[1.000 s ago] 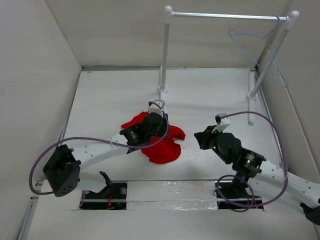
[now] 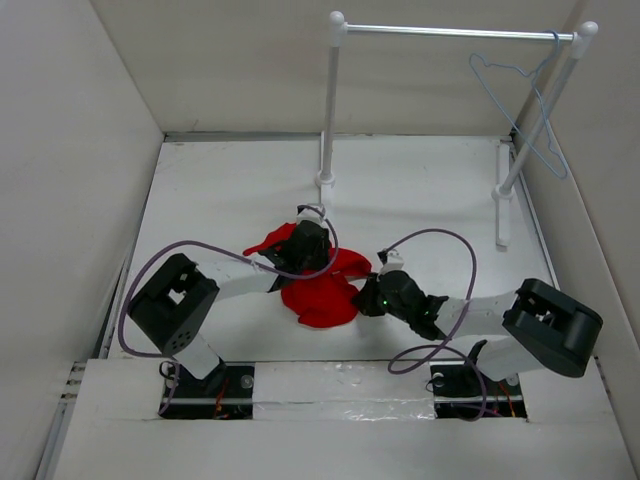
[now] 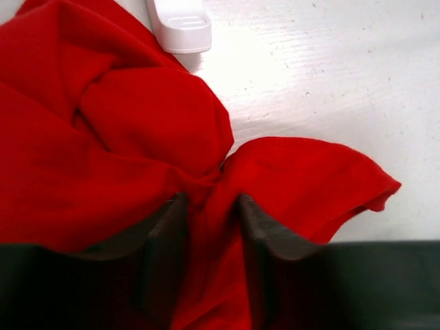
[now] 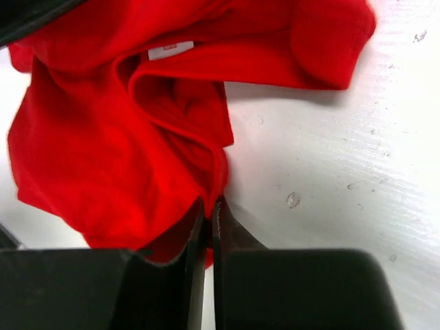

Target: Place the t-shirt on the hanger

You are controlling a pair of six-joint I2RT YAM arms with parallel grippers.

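Observation:
A red T-shirt (image 2: 320, 295) lies crumpled on the white floor, filling much of both wrist views. My left gripper is over its folds, fingers part open with red cloth visible between the fingertips. My right gripper is shut on the shirt's right edge, low at the floor. A thin blue wire hanger (image 2: 520, 110) hangs at the right end of the rail.
A white rack with a metal rail (image 2: 450, 32) stands at the back, its left foot (image 3: 179, 20) beside the shirt. Side walls bound the space. Bare floor (image 2: 210, 180) is clear at the back left.
My right gripper has come left and down onto the shirt and taken hold of it. The left arm's elbow has shifted while its gripper stays over the shirt. The hanger has swung slightly.

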